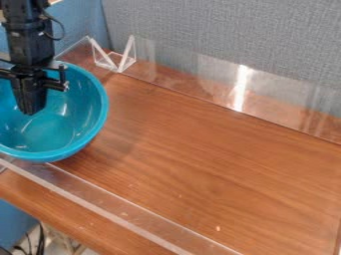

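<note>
A large teal bowl sits at the left edge of the wooden table, cut off by the frame. My black gripper hangs down over the bowl's upper left part, its fingers reaching inside the rim. The fingers are dark and small in the view, so whether they are open or closed on anything is hard to see.
The wooden table is bare across the middle and right. A clear plastic strip runs along the front and back edges. A white wire-like bracket stands at the back left corner, against a grey padded wall.
</note>
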